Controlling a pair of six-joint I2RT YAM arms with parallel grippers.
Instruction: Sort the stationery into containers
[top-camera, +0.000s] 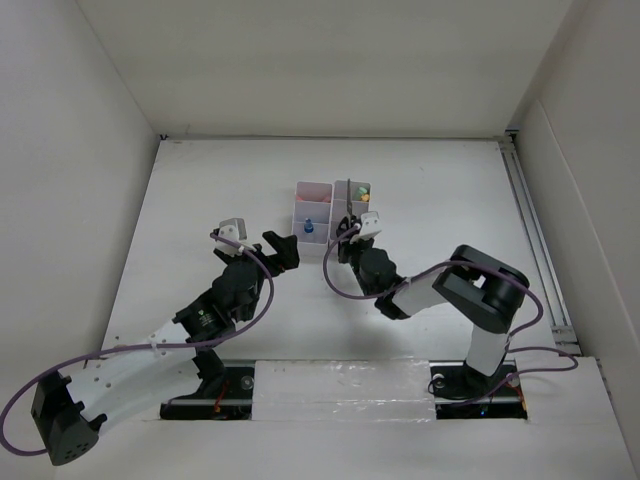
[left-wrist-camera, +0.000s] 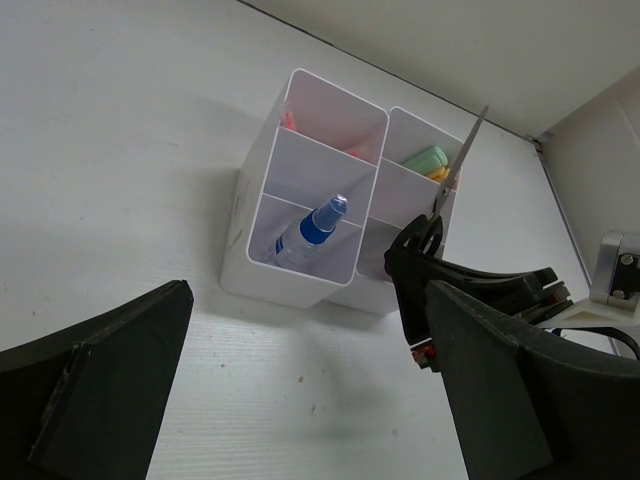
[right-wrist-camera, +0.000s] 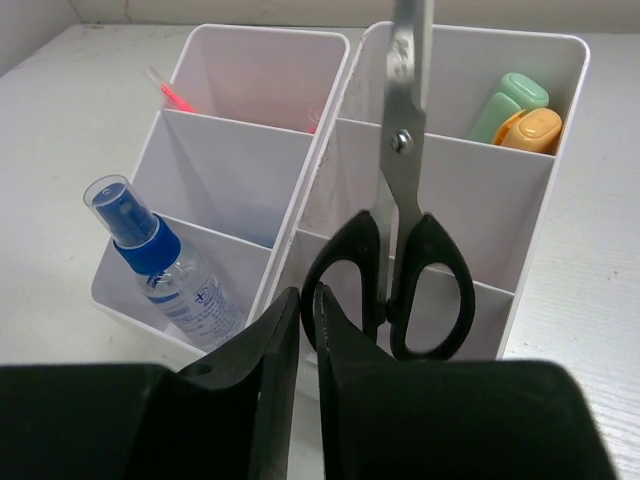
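Scissors with black handles stand blades-up over the front part of the right white organizer. The rim of their left handle loop lies between the close-set fingertips of my right gripper; whether these press on it cannot be told. In the left wrist view the scissors rise above that arm's black fingers. My left gripper is open and empty, in front of the left white organizer. A clear spray bottle with a blue top leans in the left organizer's front compartment.
Green and orange capped items sit in the right organizer's back compartment. A pink item pokes up in the left one's back compartment. Both organizers stand side by side. The table around them is clear.
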